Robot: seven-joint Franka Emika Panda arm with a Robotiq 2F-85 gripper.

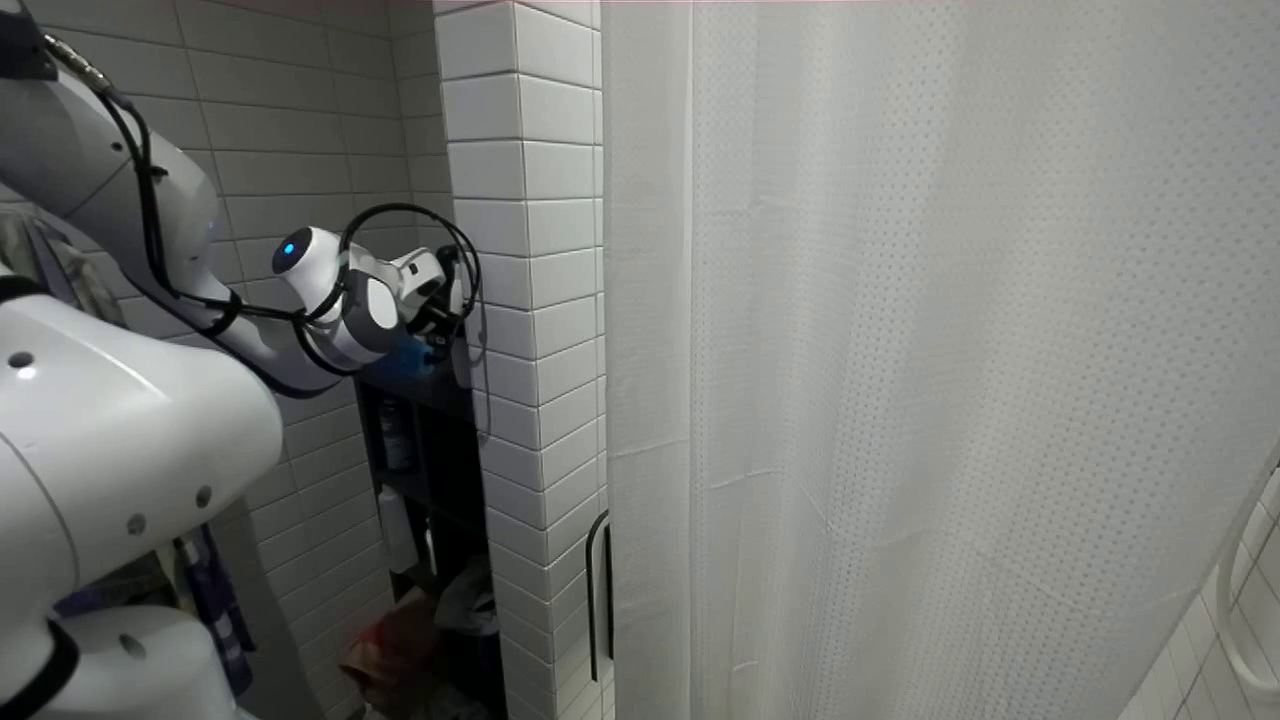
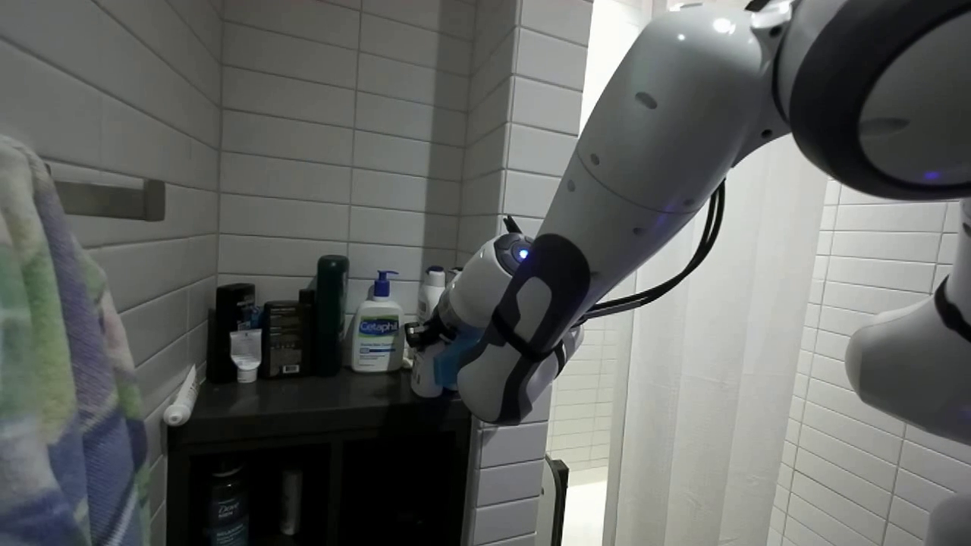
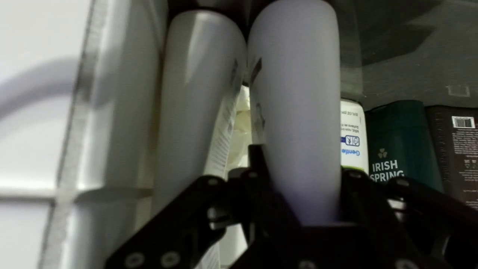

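Note:
In the wrist view my gripper is shut on a plain white bottle [image 3: 298,89], with one dark finger on either side of it. A second white bottle [image 3: 197,98] stands close on the left, between the held one and the tiled wall. From exterior view 2, the gripper [image 2: 425,333] is at the right end of the dark shelf top [image 2: 318,400], and a white bottle's lower part [image 2: 425,374] shows beneath it. Whether the held bottle touches the shelf cannot be told. In exterior view 1 the hand [image 1: 414,282] is beside the tiled pillar and hides most of the bottles.
A Cetaphil pump bottle [image 2: 375,332], a dark green bottle [image 2: 330,309], dark boxes and a small white tube [image 2: 246,350] line the shelf to the left. The tiled pillar [image 1: 522,240] stands tight against the work area. A white shower curtain [image 1: 936,360] hangs beyond it.

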